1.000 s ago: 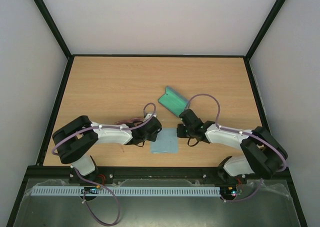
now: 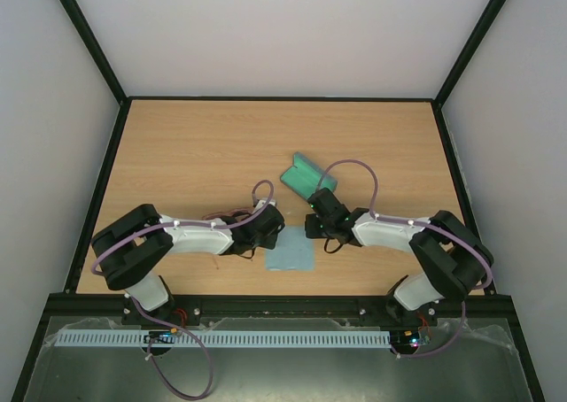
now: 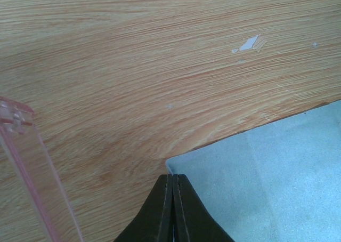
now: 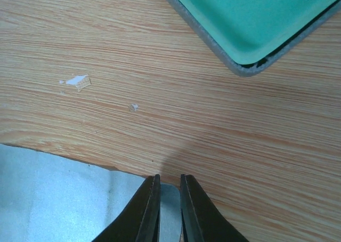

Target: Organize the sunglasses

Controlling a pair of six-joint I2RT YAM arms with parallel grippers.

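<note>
A light blue cloth (image 2: 290, 249) lies flat on the table between the two arms. My left gripper is shut, its tips at the cloth's far left corner; whether fabric is pinched between them cannot be seen. My right gripper stands part open, with the cloth's far right corner showing between its fingers. Pink translucent sunglasses (image 3: 33, 183) lie left of the left gripper, cut off by the frame edge and mostly covered by the arm from above. An open green case (image 2: 303, 179) sits farther back; its near corner shows in the right wrist view.
The case's rim (image 4: 234, 66) is close to the right gripper on its far side. Small pale marks (image 3: 249, 43) dot the wood beyond the cloth. The back and both sides of the table (image 2: 195, 145) are otherwise bare.
My right arm has moved left and slightly away from the front edge, to the cloth's right corner. The cloth has shifted slightly left. The left arm has barely moved.
</note>
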